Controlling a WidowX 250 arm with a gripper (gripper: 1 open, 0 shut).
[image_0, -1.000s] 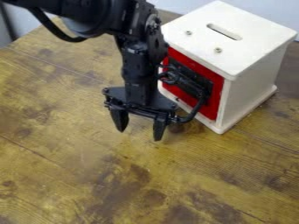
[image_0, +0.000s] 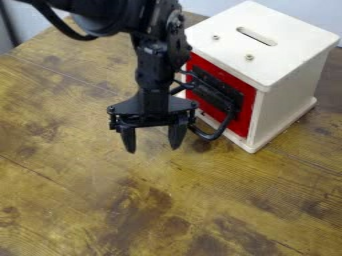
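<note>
My black gripper (image_0: 152, 136) hangs over the wooden table in the middle of the view, fingers pointing down and spread open, with nothing between them. It is just left of a white wooden box (image_0: 289, 90), whose red front (image_0: 241, 123) faces my arm. A black handle sticks out from that red front, hiding part of it.
The box stands at the upper right of the table, with a slot and two knobs or bolts on its top. The table's left and front are clear. A pale wall or edge lies at the back.
My gripper has shifted slightly to the left and up in the view. The box stands where it was.
</note>
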